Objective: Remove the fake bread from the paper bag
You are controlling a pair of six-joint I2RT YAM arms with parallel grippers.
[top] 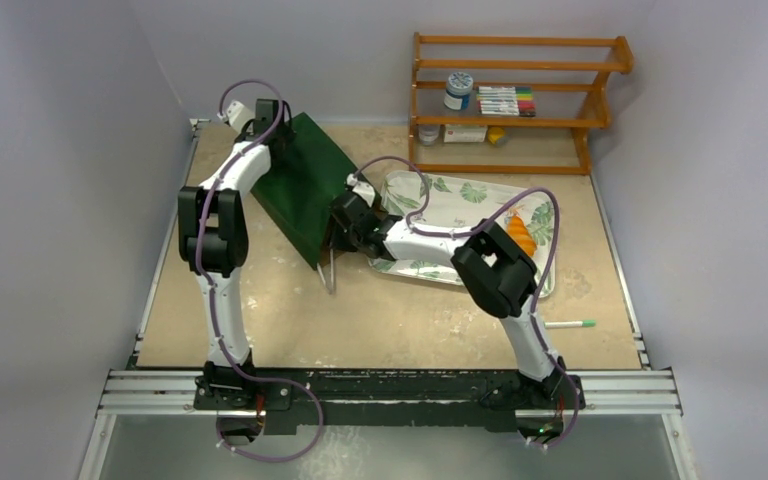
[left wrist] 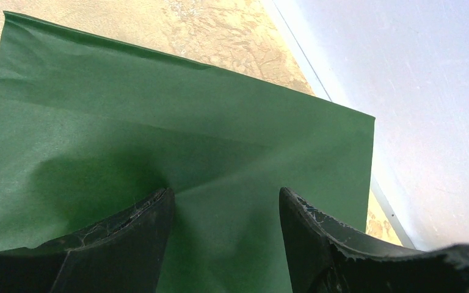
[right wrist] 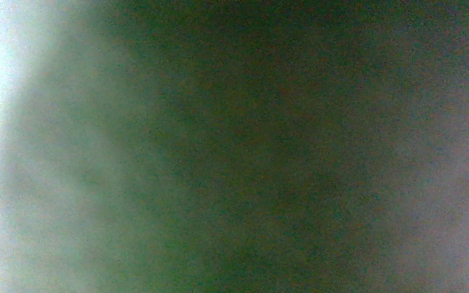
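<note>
A green paper bag (top: 300, 185) lies on its side, its mouth toward the front right, with pale handles. My left gripper is over the bag's far end, its fingers apart with only green paper visible between or beneath them. My right gripper (top: 345, 225) is at the bag's mouth, partly inside; its wrist view is a dark green blur, so its fingers are hidden. An orange-brown bread-like piece (top: 520, 233) lies on the patterned tray at the right; the bag's inside cannot be seen.
The patterned tray (top: 446, 185) sits right of the bag. A wooden rack (top: 500, 165) with jars and markers stands at the back. A pen (top: 570, 323) lies at the front right. The front middle of the table is clear; walls border the sides and back.
</note>
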